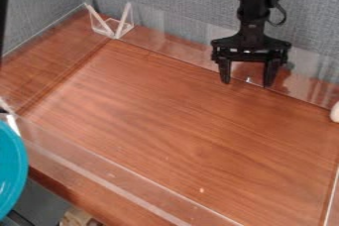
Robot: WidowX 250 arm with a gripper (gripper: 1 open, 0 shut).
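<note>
My black gripper (pixel 248 70) hangs at the back right of the wooden tray floor (pixel 166 131), close to the clear back wall. Its two fingers point down and stand apart, with nothing seen between them.
A clear plastic bracket (pixel 109 27) sits in the back left corner. A blue round object (pixel 8 172) is at the left edge, outside the clear wall, and a white object (pixel 334 112) shows at the right edge. The middle floor is clear.
</note>
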